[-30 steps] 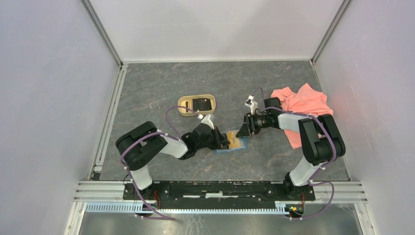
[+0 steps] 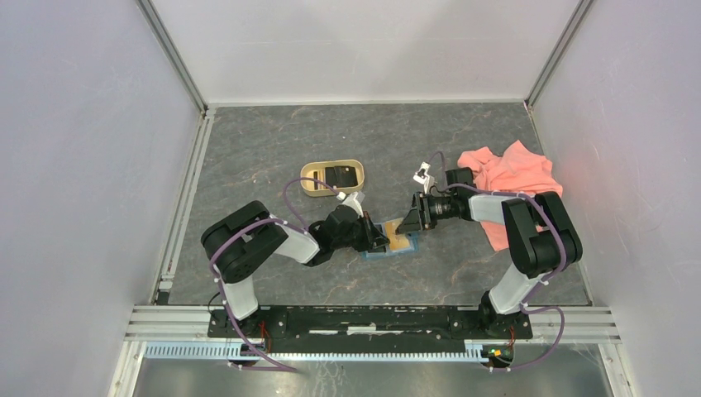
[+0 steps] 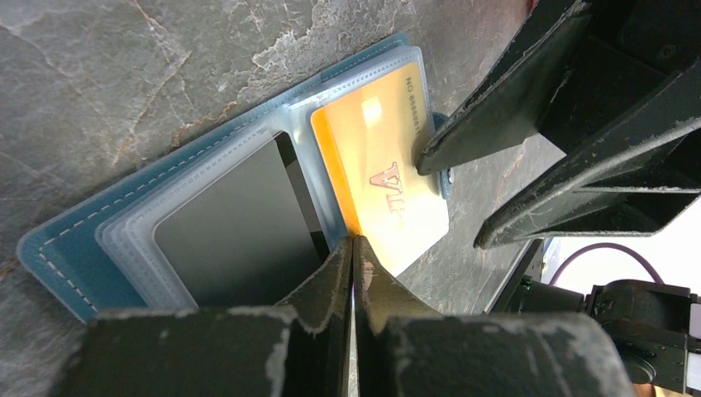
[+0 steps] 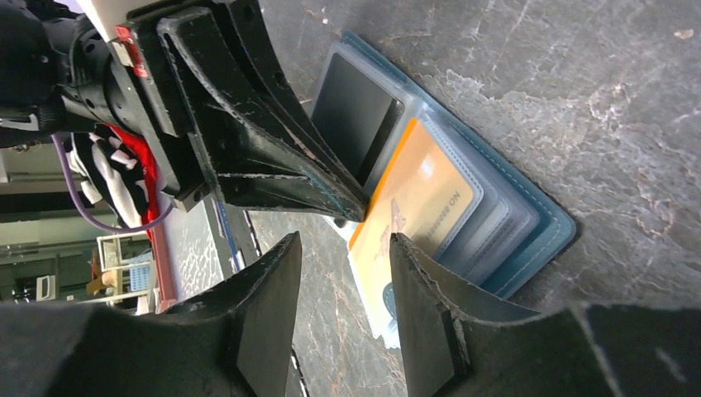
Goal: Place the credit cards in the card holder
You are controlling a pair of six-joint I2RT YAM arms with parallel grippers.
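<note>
The blue card holder [image 3: 99, 207] lies open on the grey table, with a dark card [image 3: 223, 219] in a clear sleeve and an orange card [image 3: 388, 149] beside it, partly overhanging the sleeve's edge. My left gripper is shut, its tips at the orange card's inner edge; nothing clear shows between its fingers. My right gripper stands part open over the orange card, its fingers apart, with nothing seen held between them.
A beige tray [image 2: 311, 190] holding more cards sits behind the holder. A pink cloth [image 2: 517, 169] lies at the right. The back of the table is clear; white walls enclose the sides.
The left arm has shifted slightly to the right since a second ago. The right gripper has moved very slightly; the holder looks nearly unchanged.
</note>
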